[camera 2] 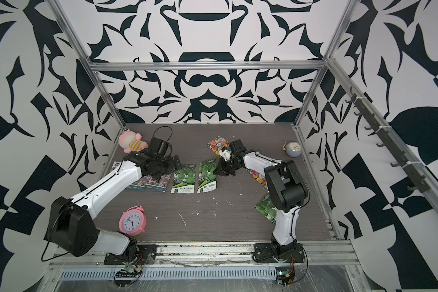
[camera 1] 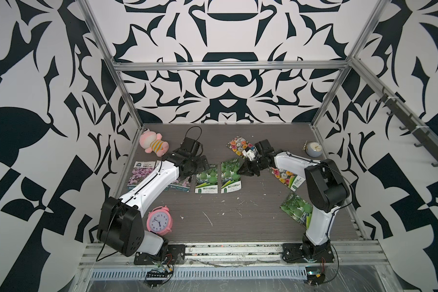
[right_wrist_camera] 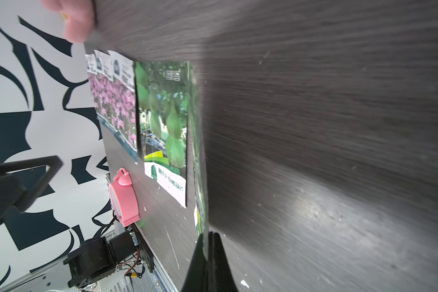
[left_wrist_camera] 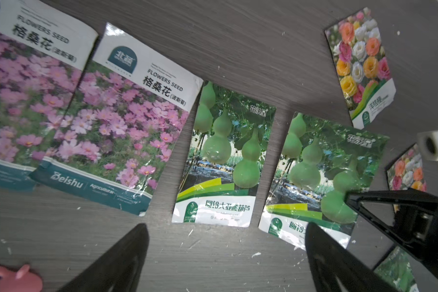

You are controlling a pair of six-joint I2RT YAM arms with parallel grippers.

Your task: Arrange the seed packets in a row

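Observation:
Three pink-flower packets (left_wrist_camera: 116, 121) lie overlapping at the left end of a row, partly under my left arm in the top views. A green gourd packet (left_wrist_camera: 223, 160) lies flat to their right. A second gourd packet (left_wrist_camera: 311, 170) is beside it, slightly turned, its right edge pinched by my right gripper, which is shut on it. My left gripper is open above the row with nothing between its fingers. One rose packet (left_wrist_camera: 362, 63) lies behind; another rose packet (camera 1: 283, 176) and a third gourd packet (camera 1: 296, 209) lie at the right, partly hidden by the right arm.
A pink alarm clock (camera 1: 159, 221) stands at front left, and a pink plush toy (camera 1: 153, 143) at back left. A small round pale object (camera 1: 314, 149) sits at back right. Bare table (camera 1: 243, 219) is free in front of the row.

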